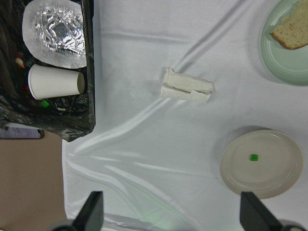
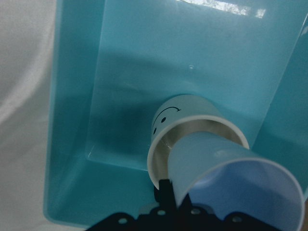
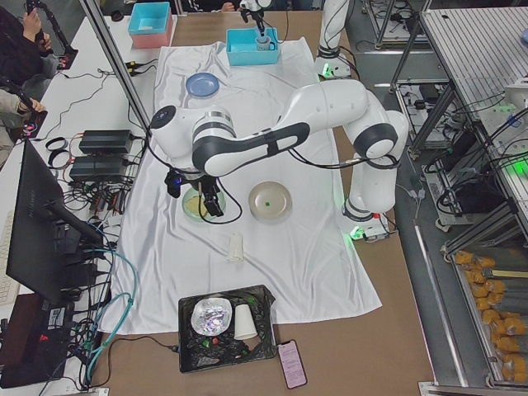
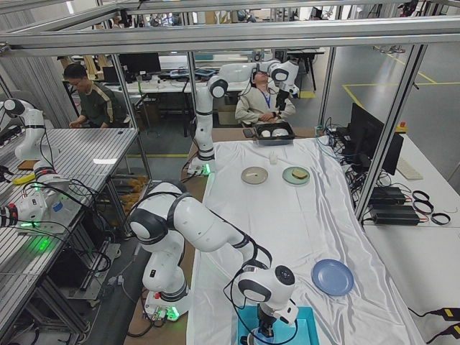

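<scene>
My left gripper is open and empty above the cloth, near a green plate (image 1: pixel 288 62) with bread (image 1: pixel 293 33), a beige plate (image 1: pixel 262 173) with a small green cube (image 1: pixel 254 157), and a white folded item (image 1: pixel 186 89). In the right wrist view my right gripper is shut on a blue cup (image 2: pixel 226 187), which sits tilted at the mouth of a white smiley cup (image 2: pixel 178 108) inside the blue bin (image 2: pixel 130 53).
A black-lined tray (image 1: pixel 48 115) with a foil dish (image 1: pixel 55 33) and white cup (image 1: pixel 55 83) is at the near end, a phone (image 3: pixel 293 365) beside it. A blue plate (image 4: pixel 332 277) lies near the bin. The cloth's middle holds the green plate, the beige plate and the white folded item.
</scene>
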